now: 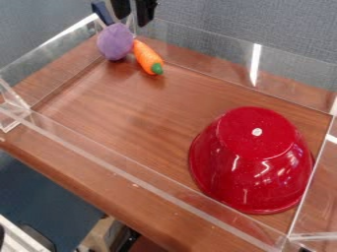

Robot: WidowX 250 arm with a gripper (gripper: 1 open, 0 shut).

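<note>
My dark gripper point(132, 14) hangs at the top edge of the view, mostly cut off, above a purple round object point(114, 41) and an orange toy carrot point(148, 57) with a green tip. Both objects lie at the back left of the wooden surface. I cannot tell how far the fingers stand apart. A glossy red bowl point(251, 160) rests upside down at the front right.
Clear plastic walls surround the wooden surface point(145, 128). The middle and front left of it are free. Beyond the front left edge is dark floor with some objects at the bottom.
</note>
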